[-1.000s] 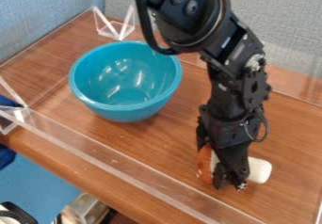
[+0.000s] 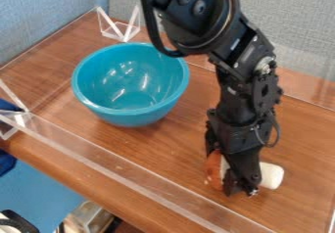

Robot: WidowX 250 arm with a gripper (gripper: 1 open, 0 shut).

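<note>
The black arm reaches down from the top to its gripper [image 2: 233,174], which is low on the wooden table at the right, shut on an orange-and-white object [image 2: 269,175]. The orange part shows left of the fingers and the white cylindrical part sticks out to the right; the rest is hidden behind the gripper. A teal bowl [image 2: 131,80] stands to the upper left of the gripper, apart from it.
The wooden table [image 2: 157,168] is clear between the bowl and its front edge. White frame pieces [image 2: 118,23] stand at the back left. Blue items and clutter lie off the table's left and front edge.
</note>
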